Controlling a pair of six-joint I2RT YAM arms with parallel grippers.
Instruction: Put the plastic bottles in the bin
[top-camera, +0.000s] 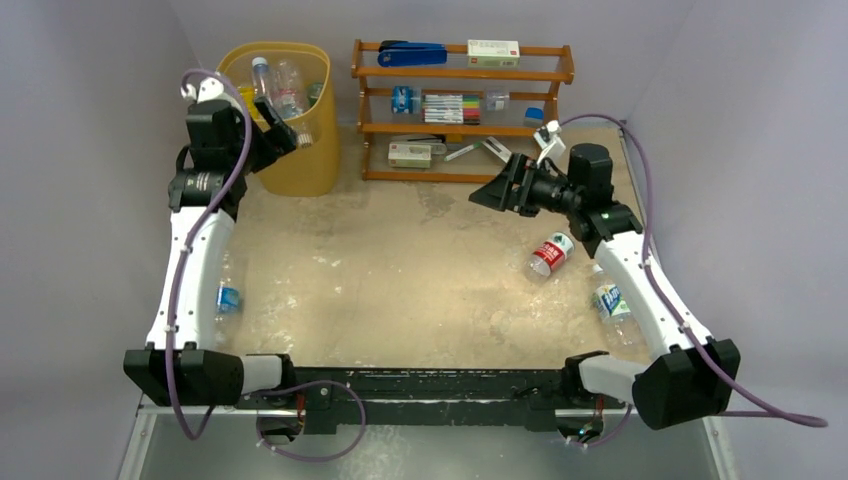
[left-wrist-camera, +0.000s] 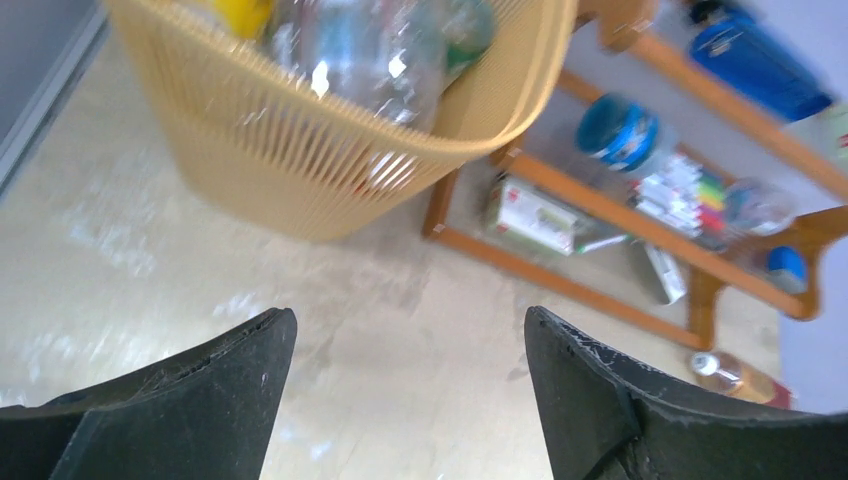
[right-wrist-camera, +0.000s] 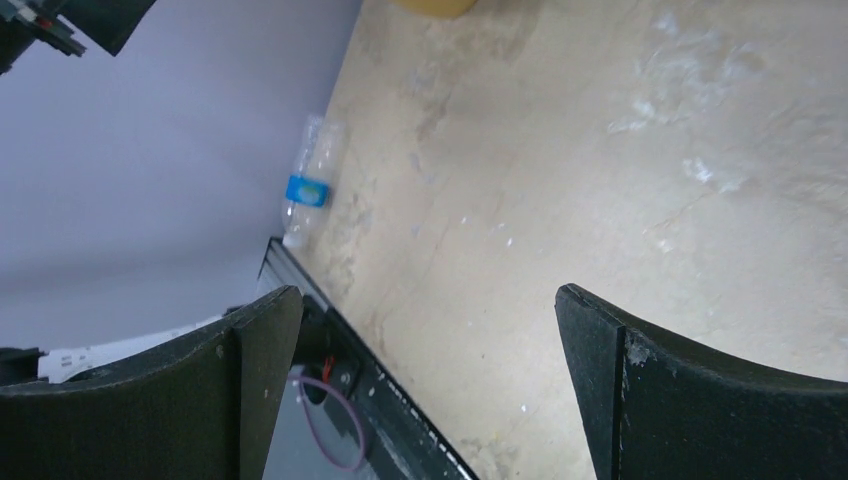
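My left gripper (top-camera: 275, 135) is open and empty beside the yellow bin (top-camera: 310, 165), which holds several bottles (left-wrist-camera: 360, 60). My right gripper (top-camera: 500, 190) hangs open over the table, nothing between its fingers. A red-label bottle (top-camera: 550, 255) and a green-and-white-label bottle (top-camera: 615, 305) lie at the right. A blue-label bottle (top-camera: 228, 298) lies at the left, partly behind my left arm in the top view. An amber bottle (left-wrist-camera: 730, 375) shows at the right edge of the left wrist view.
A wooden rack (top-camera: 450, 176) with boxes, markers and small items stands at the back. The middle of the table (top-camera: 400, 280) is clear. Walls border both sides.
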